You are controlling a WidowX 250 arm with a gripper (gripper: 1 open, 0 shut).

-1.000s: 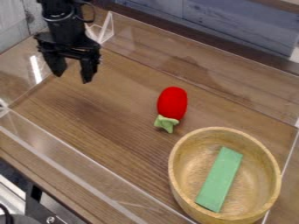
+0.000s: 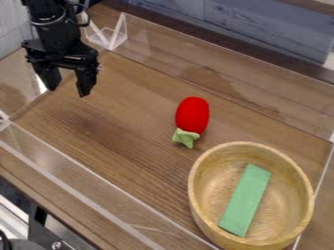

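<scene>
My gripper [image 2: 58, 70], a black arm end with several thin parts, hangs at the upper left over the wooden table [image 2: 117, 137]. Whether it is open or shut is hard to tell at this size. A red oval object [image 2: 193, 115] lies right of centre, with a small pale green piece [image 2: 186, 139] just below it. At the lower right is a wide yellow bowl [image 2: 209, 195] with a long green block [image 2: 245, 199] lying in it.
The middle and lower left of the table are bare, as is the upper right. A pale, see-through shape [image 2: 109, 31] shows behind the gripper near the top left edge.
My gripper has moved left, away from the red object and the bowl. The objects on the table have stayed where they were.
</scene>
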